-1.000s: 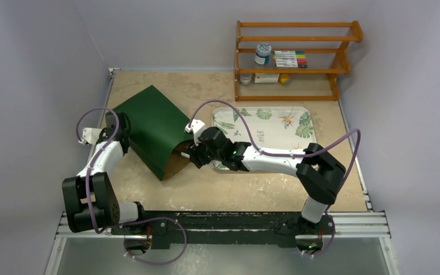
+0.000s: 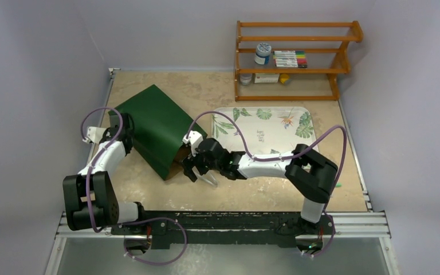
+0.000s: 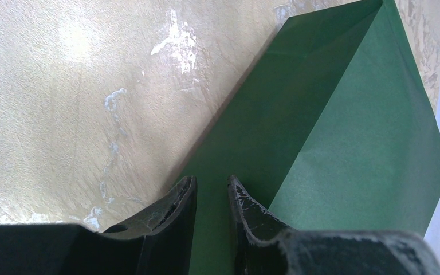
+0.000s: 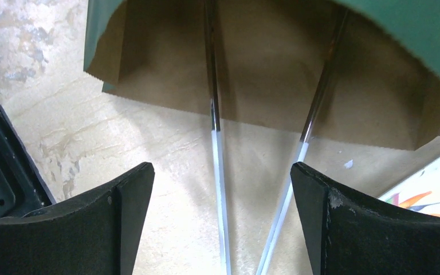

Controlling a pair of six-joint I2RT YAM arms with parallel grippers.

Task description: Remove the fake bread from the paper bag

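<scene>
The green paper bag (image 2: 157, 123) lies tilted on its side at the left of the table, its brown-lined mouth facing the front right. My left gripper (image 2: 127, 132) is shut on the bag's far-left end; in the left wrist view green paper shows between its fingers. At the mouth, my right gripper (image 2: 187, 159) stands open, its fingers (image 4: 132, 189) wide apart in the right wrist view and not gripping anything. A pair of shiny metal tongs runs out of the mouth onto the table between them. No bread shows; most of the inside is hidden.
A white leaf-patterned tray (image 2: 263, 132) lies right of the bag, partly under the right arm. The wooden rack (image 2: 292, 71) with jars and markers stands at the back. Bare table (image 2: 252, 197) lies along the front.
The right gripper has shifted slightly left and towards the front at the bag's mouth. The tongs have come out from the mouth onto the table. The left arm is almost still.
</scene>
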